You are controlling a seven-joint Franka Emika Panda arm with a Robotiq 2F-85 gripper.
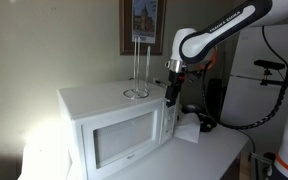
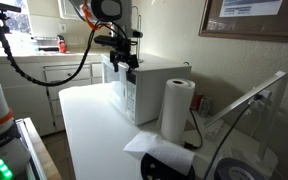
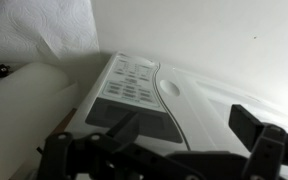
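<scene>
A white microwave [image 1: 76, 148] stands on the counter with its door [image 1: 125, 139] shut. My gripper [image 1: 170, 94] hangs at the upper front of the microwave's right end, close to the control panel. In the wrist view the keypad [image 3: 134, 80] and dark display [image 3: 149, 122] lie below my gripper. Its two dark fingers [image 3: 246, 124] are spread wide apart, with nothing held between them. The door's edge runs between the fingers. Whether either fingertip touches the microwave cannot be told.
A metal wire stand [image 1: 136, 94] sits on top of the microwave. Beside the microwave stands a paper towel roll [image 2: 175, 110], with a white sheet [image 2: 158, 150] and a dark pan [image 2: 167, 169] nearby. The counter [image 2: 89, 135] in front is clear.
</scene>
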